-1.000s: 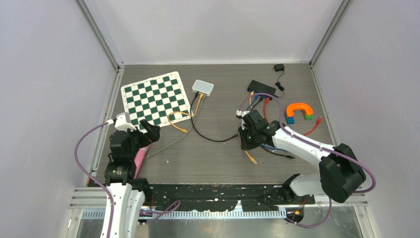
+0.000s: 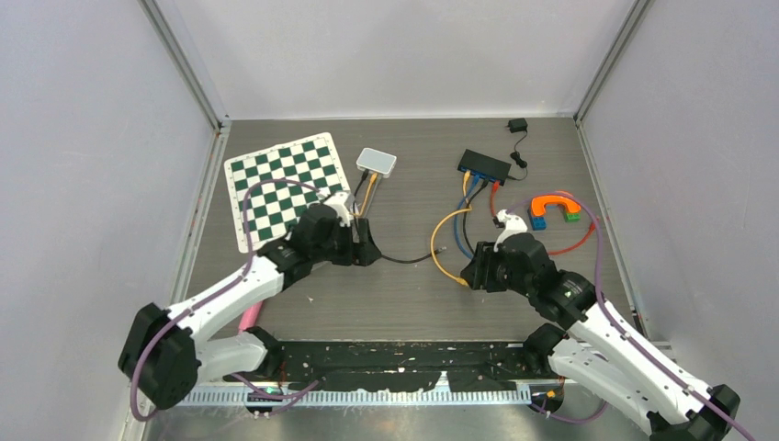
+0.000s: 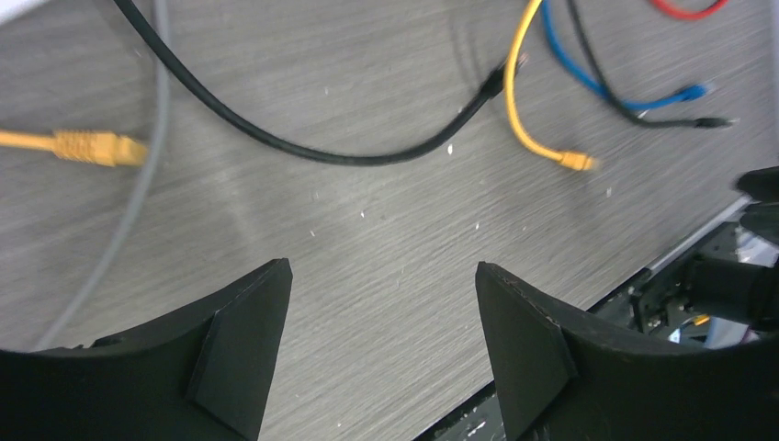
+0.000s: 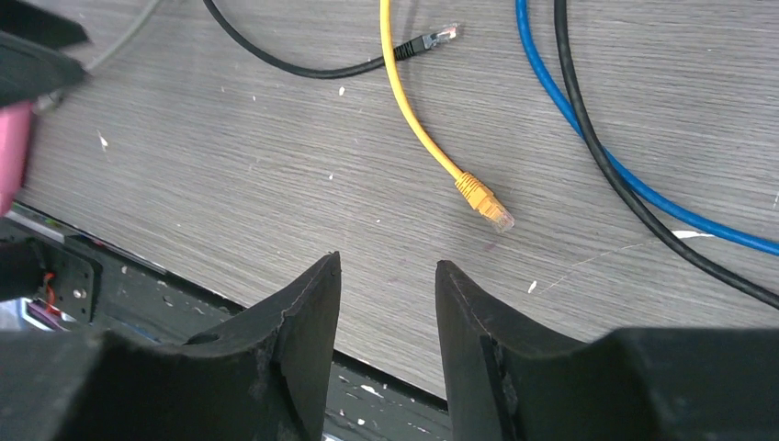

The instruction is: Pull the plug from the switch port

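Observation:
The black switch [image 2: 484, 166] sits at the back right with yellow, blue, black and red cables plugged into its front. Its yellow cable [image 2: 433, 241] curves down to a loose yellow plug [image 4: 483, 200], lying on the table ahead of my right gripper. That right gripper is open and empty, low over the front right of the table. My left gripper is also open and empty, left of the middle. A black plug [image 4: 436, 38] and its cable [image 3: 358, 160] lie ahead of it, running from the white router [image 2: 377, 163].
A chessboard [image 2: 299, 156] lies at the left. On the right are an orange arch [image 2: 555, 198] with blocks and a red cable [image 2: 577, 244]. A power adapter [image 2: 517, 125] stands at the back. The front middle of the table is clear.
My left gripper has swung right from beside the chessboard towards the middle. My right gripper has shifted to the right, near the yellow cable's end.

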